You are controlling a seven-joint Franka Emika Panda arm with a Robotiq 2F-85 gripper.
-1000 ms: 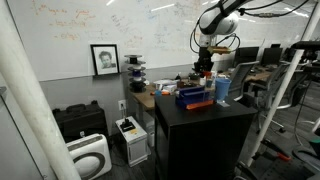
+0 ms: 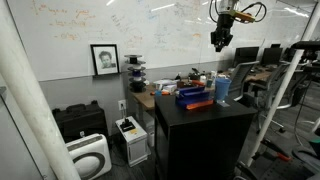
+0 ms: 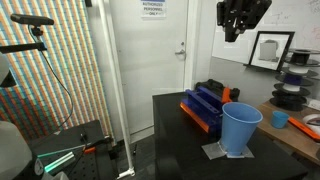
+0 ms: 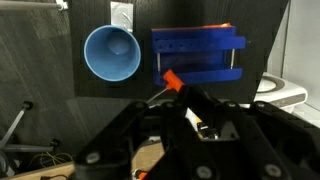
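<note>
My gripper [image 2: 222,42] is raised high above the black cabinet. It also shows at the top of exterior view 2 as a dark gripper [image 3: 230,28]. In the wrist view, an orange piece [image 4: 173,79] shows beyond the ends of the dark fingers [image 4: 185,97], well below the gripper and not held by it. Its far end and exact shape are hard to make out. Below stands a blue cup [image 4: 112,53], upright and apart from the gripper. Beside the cup lies a blue rack [image 4: 195,45] with an orange-red side in the exterior views.
The black cabinet top [image 3: 185,150] carries the cup and rack, with bare room near its front. White bottles [image 2: 211,78] stand behind the rack. A desk with chairs [image 2: 243,78] is at the back right, and a slanting white post [image 2: 293,70] crosses the right side.
My gripper has risen from just above the things on the cabinet to well above them, shifting somewhat right in exterior view 1. The cup and rack have stayed in place.
</note>
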